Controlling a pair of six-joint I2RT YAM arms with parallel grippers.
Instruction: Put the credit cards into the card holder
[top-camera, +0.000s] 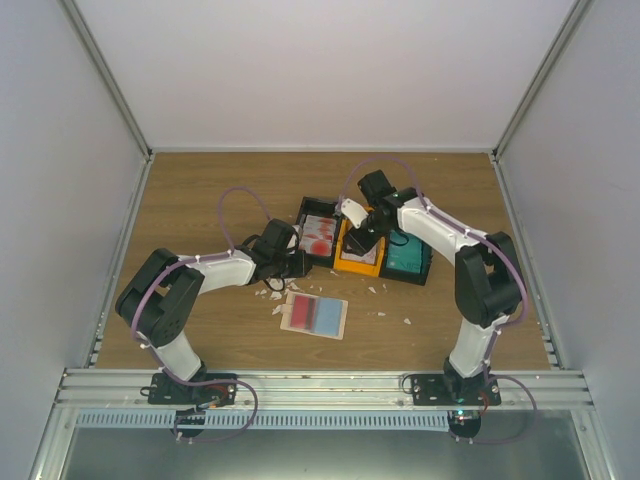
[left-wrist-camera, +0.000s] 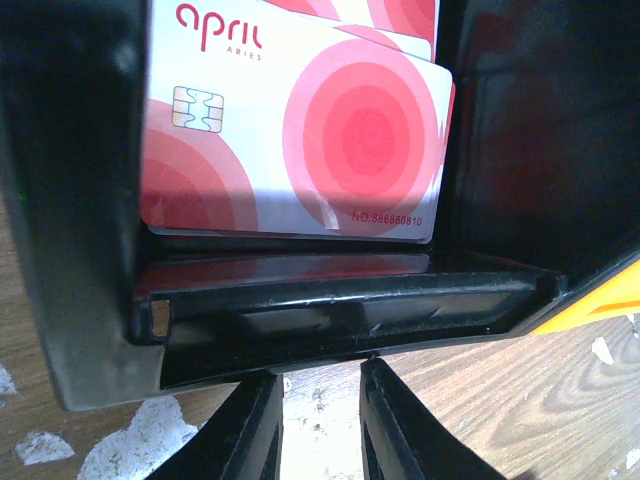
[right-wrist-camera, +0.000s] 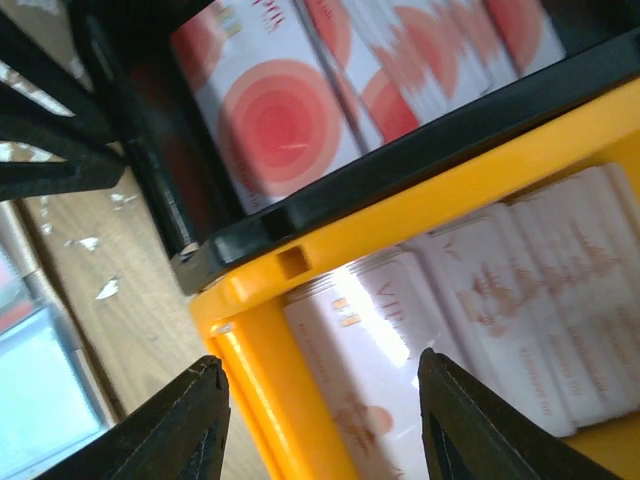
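Note:
A black holder (left-wrist-camera: 60, 200) contains pink-and-white "april" cards (left-wrist-camera: 300, 120); my left gripper is shut on the rim of its near end, as the left wrist view shows. Over the orange holder (right-wrist-camera: 280, 400), which holds several white VIP cards (right-wrist-camera: 370, 360), my right gripper stands open with nothing between its fingers. A teal container (top-camera: 405, 260) sits to the right of the orange one. The card holder (top-camera: 326, 316), with a red and a blue section, lies flat in front of the containers.
Small white flecks are scattered on the wooden table (top-camera: 200, 200) around the card holder. The table is clear at the back left and front right. The three containers stand side by side.

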